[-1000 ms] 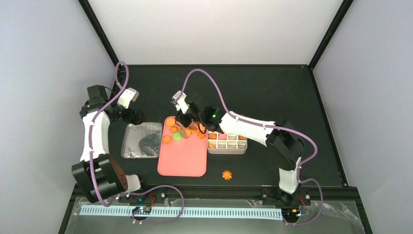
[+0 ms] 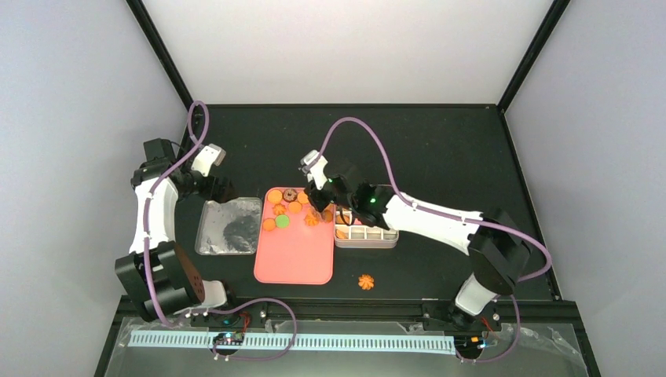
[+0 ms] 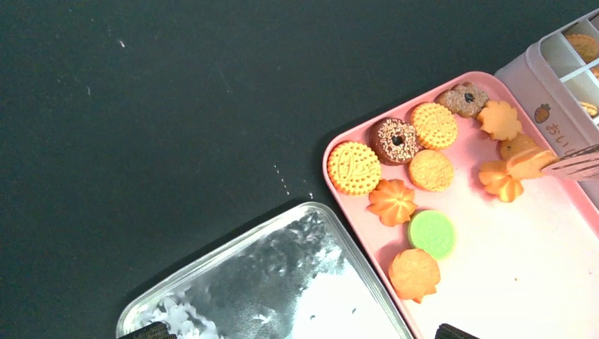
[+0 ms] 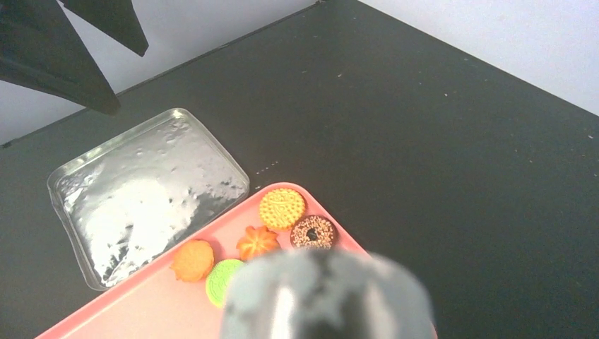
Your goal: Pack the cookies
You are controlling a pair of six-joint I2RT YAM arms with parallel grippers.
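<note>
Several cookies lie on the pink tray (image 2: 294,263), mostly orange, along with a green one (image 3: 432,234) and a brown sprinkled ring (image 3: 394,140). The compartmented box (image 2: 366,243) touches the tray's right side; cookies sit in some compartments. My right gripper (image 2: 322,210) is at the tray's upper right, near the box. In the left wrist view, it is shut on an orange cookie (image 3: 530,164) above other cookies. The right wrist view shows its blurred finger (image 4: 325,300), hiding the held cookie. My left gripper (image 2: 225,191) stands open and empty above the metal tray's upper edge.
An empty metal tray (image 2: 228,226) lies left of the pink tray. One loose orange flower-shaped cookie (image 2: 366,281) rests on the black table below the box. The table's back half and right side are largely clear.
My right gripper has moved right across the pink tray toward the box, uncovering the brown ring and nearby cookies. The left arm has hardly moved.
</note>
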